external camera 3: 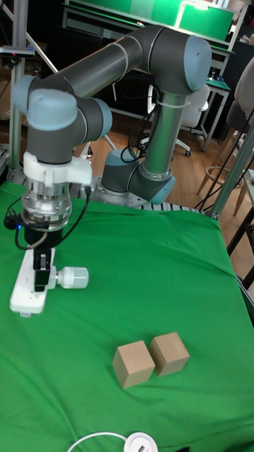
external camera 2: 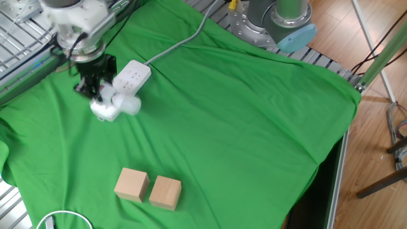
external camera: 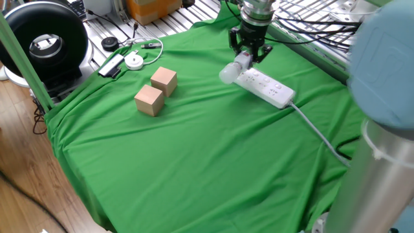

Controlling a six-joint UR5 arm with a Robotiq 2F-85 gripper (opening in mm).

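Note:
A white bulb (external camera: 229,72) lies sideways at the far end of a white power strip (external camera: 275,91). My gripper (external camera: 246,58) points down over that end, its black fingers on either side of the bulb's white base; it looks shut on that base. From the opposite side, the gripper (external camera 2: 95,90) is blurred and the bulb (external camera 2: 130,105) sticks out beside it. In the third view the bulb (external camera 3: 73,277) extends right from the gripper (external camera 3: 45,280), over the cloth. Whether the bulb touches the strip is hidden.
Two wooden cubes stand close together, one nearer (external camera: 149,101) and one farther (external camera: 164,81). A white cable with a round puck (external camera: 134,61) lies by the cloth's edge. The strip's grey cord (external camera: 317,133) runs toward the arm's base. Much of the green cloth (external camera: 194,168) is bare.

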